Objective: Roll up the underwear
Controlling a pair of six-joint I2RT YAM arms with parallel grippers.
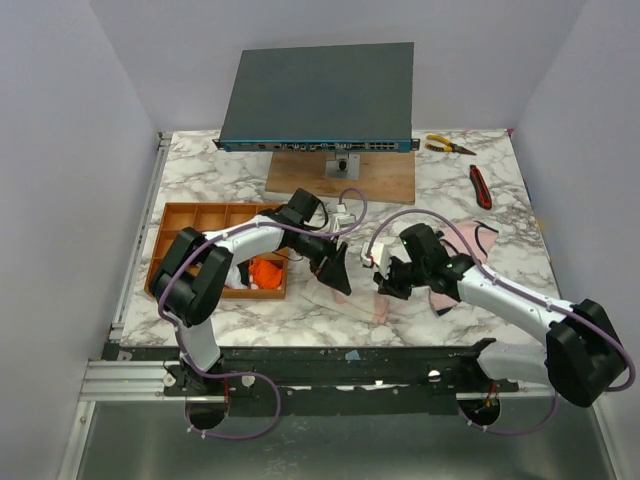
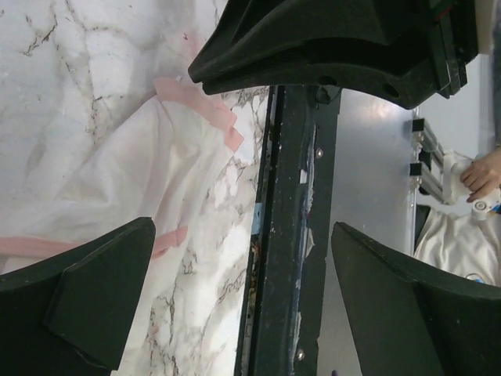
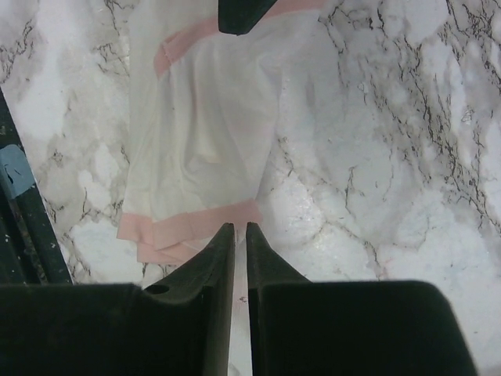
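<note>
A white piece of underwear with pink bands (image 1: 350, 303) lies folded flat, slightly wrinkled, near the table's front edge. In the right wrist view the underwear (image 3: 215, 141) ends in a pink band just beyond my right gripper. That gripper is shut, with nothing showing between its fingertips. My left gripper is open and empty beside the underwear, its fingers spread wide around bare table and the front edge. The underwear (image 2: 133, 176) stretches out ahead of it, and one dark finger of the right gripper hangs over its far pink end.
A brown divided box (image 1: 185, 232) with an orange cloth (image 1: 266, 273) stands at the left. A pink garment with dark trim (image 1: 470, 245) lies at the right, near a red cutter (image 1: 480, 186) and yellow pliers (image 1: 450, 145). A network switch (image 1: 318, 95) blocks the back.
</note>
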